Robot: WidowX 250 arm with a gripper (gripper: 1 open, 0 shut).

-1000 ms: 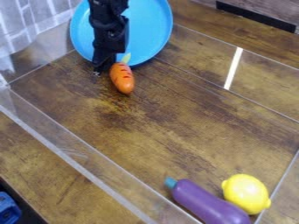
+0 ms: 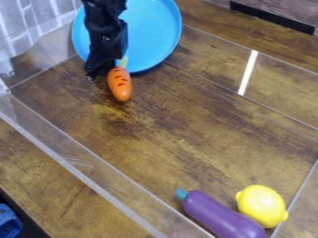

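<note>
An orange toy carrot [image 2: 119, 85] lies on the wooden table just below a blue plate [image 2: 152, 37] at the top left, its top end by the plate's rim. The black gripper [image 2: 107, 65] reaches down over the plate's left part to the carrot's top end, partly covering it. Whether anything is between its fingers cannot be seen clearly.
A purple toy eggplant [image 2: 221, 216] and a yellow lemon [image 2: 261, 204] lie at the lower right. A clear plastic barrier runs along the left side. The middle and right of the table [image 2: 199, 121] are otherwise free.
The carrot and the gripper have shifted a little to the left over the last second, and the carrot has turned slightly. The eggplant and lemon look unmoved, but the plate has shifted slightly to the left.
</note>
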